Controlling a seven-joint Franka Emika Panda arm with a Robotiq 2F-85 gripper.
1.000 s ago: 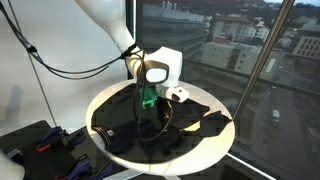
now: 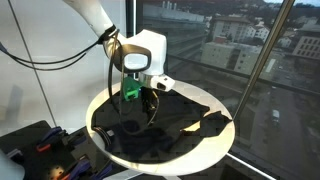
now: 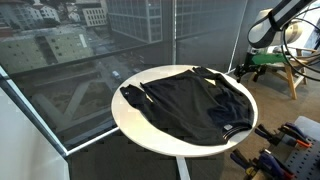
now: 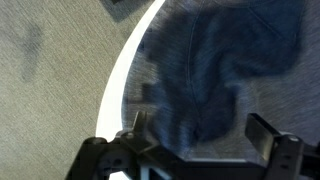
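Note:
A dark cloth garment (image 3: 190, 105) lies spread over much of the round white table (image 3: 150, 76). In the wrist view its dark blue fabric (image 4: 215, 70) shows folds and a seam, and part of it reaches the table's white rim. My gripper is open above the cloth near that rim, its two black fingers wide apart with nothing held between them. In exterior view 1 the white and green arm covers part of the cloth (image 2: 180, 110), and the fingertips are hard to make out against the dark fabric.
Large windows (image 2: 245, 60) stand behind the table. Dark equipment (image 3: 285, 160) sits beside the table at the lower right of exterior view 2. Bare white tabletop (image 2: 205, 148) shows along the front right edge.
In exterior view 1 the arm has moved left and slightly upward over the past second. The cloth looks unchanged.

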